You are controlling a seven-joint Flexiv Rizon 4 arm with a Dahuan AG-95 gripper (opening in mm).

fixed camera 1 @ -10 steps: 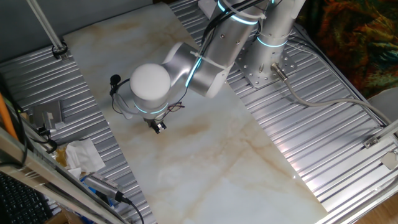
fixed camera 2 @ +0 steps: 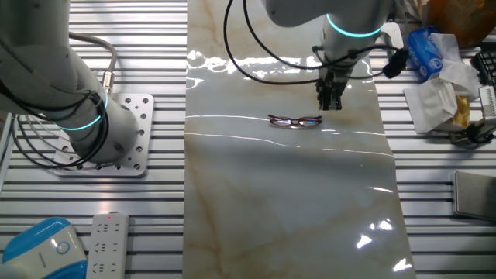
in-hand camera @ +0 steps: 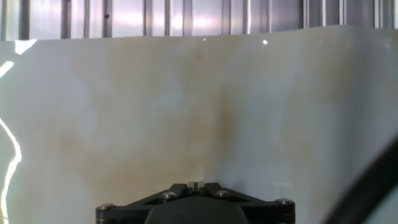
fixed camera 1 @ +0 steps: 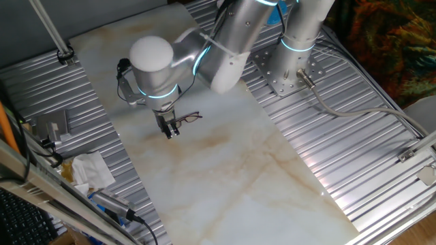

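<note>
A pair of dark-framed glasses [fixed camera 2: 294, 122] lies on the marbled sheet [fixed camera 2: 256, 209], near its middle. My gripper [fixed camera 2: 330, 107] is to the right of the glasses in exterior view 2, pointing down and apart from them. From exterior view 1, the gripper [fixed camera 1: 171, 134] stands just left of and in front of the glasses [fixed camera 1: 189, 118], partly overlapping their near end; its height over the sheet is hard to judge. In the wrist view the fingertips of the gripper meet, with nothing visible between them. No glasses show in that view.
Tissues [fixed camera 2: 434, 101] and a blue packet [fixed camera 2: 424, 53] lie beyond the sheet on the slatted metal table [fixed camera 1: 340, 143]. A power strip [fixed camera 2: 108, 244] sits on the base side. The sheet around the glasses is clear.
The arm's wrist housing has swung up and away, toward the sheet's far end, tilting the gripper, while the fingertips stayed nearly in place. More of the glasses shows now; they have not visibly moved.
</note>
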